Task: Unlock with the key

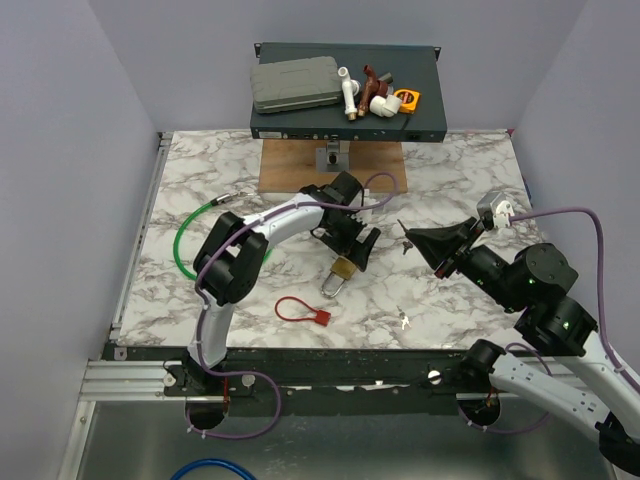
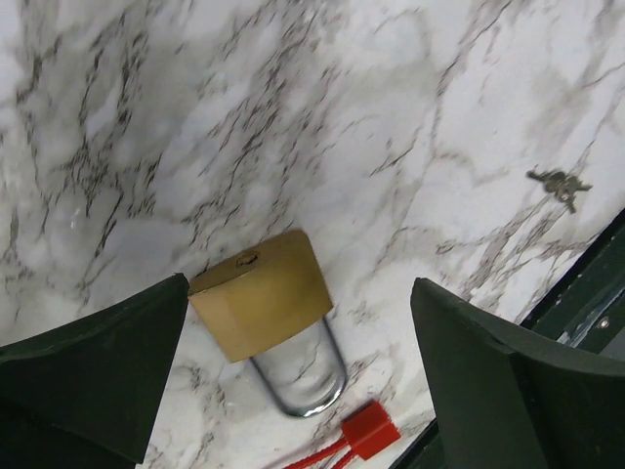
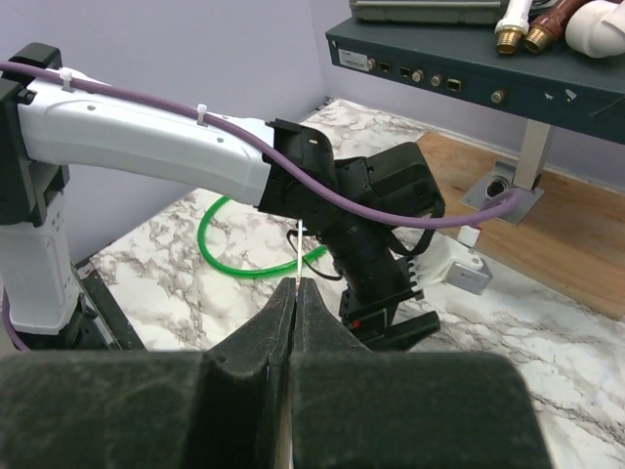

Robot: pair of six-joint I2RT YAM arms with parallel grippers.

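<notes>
A brass padlock (image 1: 342, 269) with a steel shackle lies on the marble; in the left wrist view the padlock (image 2: 262, 297) sits between the fingertips of my open left gripper, which is above it with nothing held. In the top view that gripper (image 1: 357, 244) is just behind the lock. A small bunch of keys (image 2: 557, 186) lies to the lock's right, in the open near the front edge in the top view (image 1: 407, 247). My right gripper (image 1: 416, 234) is shut, pointing left, with a thin object held between its fingertips.
A red cable loop (image 1: 322, 317) lies in front of the lock, a green hose (image 1: 183, 225) at left. At the back are a wooden board (image 1: 282, 165) and a raised dark shelf (image 1: 426, 128) holding a case and pipe fittings.
</notes>
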